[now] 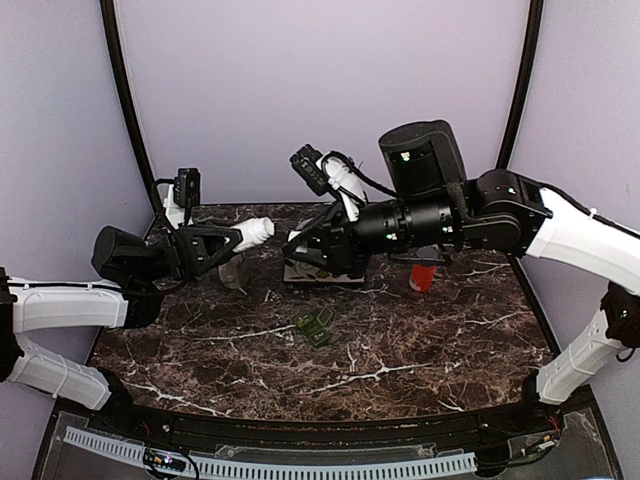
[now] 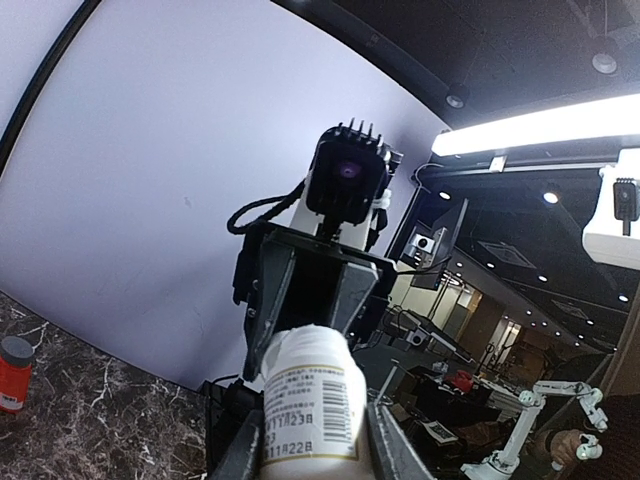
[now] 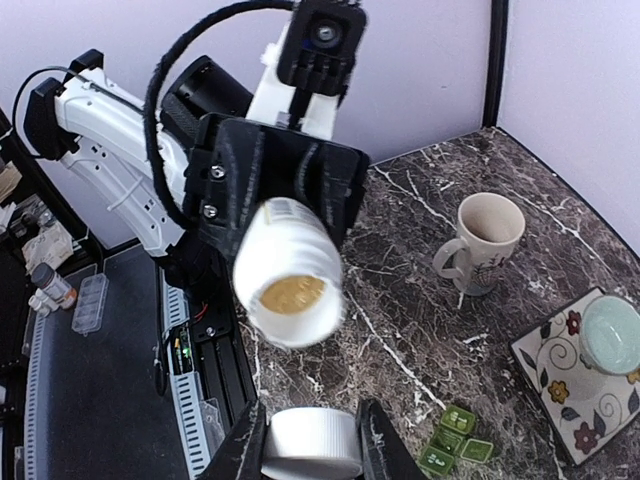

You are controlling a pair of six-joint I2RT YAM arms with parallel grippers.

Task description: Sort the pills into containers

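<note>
In the top view my left gripper (image 1: 236, 240) is shut around a white pill bottle (image 1: 256, 232), its mouth turned to the right. The bottle's printed label and barcode show in the left wrist view. Its open mouth (image 3: 300, 325) faces the right wrist camera, with yellowish pills (image 3: 293, 293) inside. A ridged white cap (image 3: 311, 441) is held between the fingers of my right gripper (image 1: 298, 242), apart from the bottle. On the table, a green pill organizer (image 3: 452, 444) has several compartments; some lids appear raised.
A red bottle with a dark cap (image 1: 422, 272) stands back right. A mug (image 3: 480, 240) and a pale green bowl (image 3: 612, 335) on a floral tray (image 3: 560, 385) occupy the back. The table's front is clear.
</note>
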